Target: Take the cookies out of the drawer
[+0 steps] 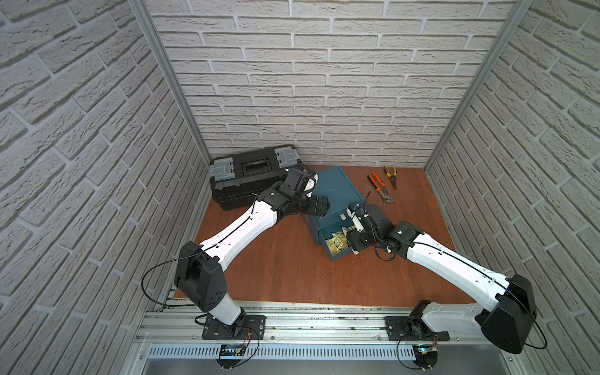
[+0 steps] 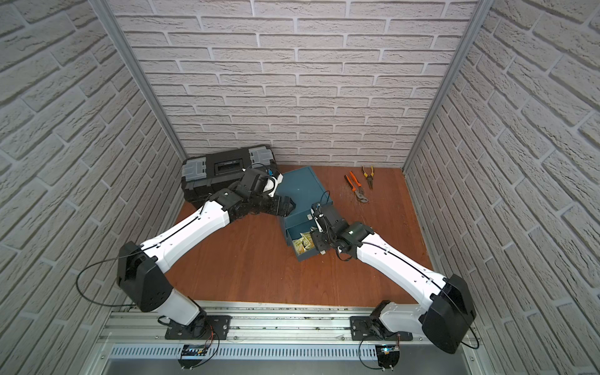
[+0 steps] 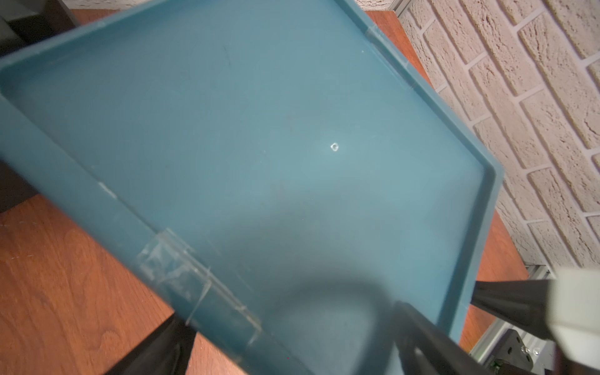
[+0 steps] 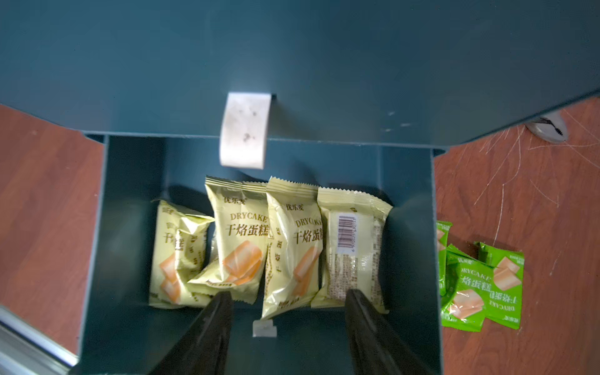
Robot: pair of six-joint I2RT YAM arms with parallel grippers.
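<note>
Several yellow-wrapped cookies (image 4: 293, 243) lie side by side in the pulled-out drawer (image 4: 125, 243) of a blue cabinet (image 1: 337, 187). My right gripper is open above the drawer, its fingers (image 4: 212, 325) spread towards the near ends of the middle packs and nothing held. In the top left view it hides the drawer's right part. At the cabinet's left front edge is my left gripper (image 1: 322, 207). Its blurred fingers (image 3: 425, 343) stand wide apart in the left wrist view, with the cabinet's edge running between them; contact cannot be told.
Green-wrapped packs (image 4: 484, 287) lie on the table right of the drawer. The cabinet's body overhangs the drawer's back, with a white tab (image 4: 245, 131). A black toolbox (image 1: 253, 175) stands back left; orange pliers (image 1: 378, 183) lie back right. The front table is clear.
</note>
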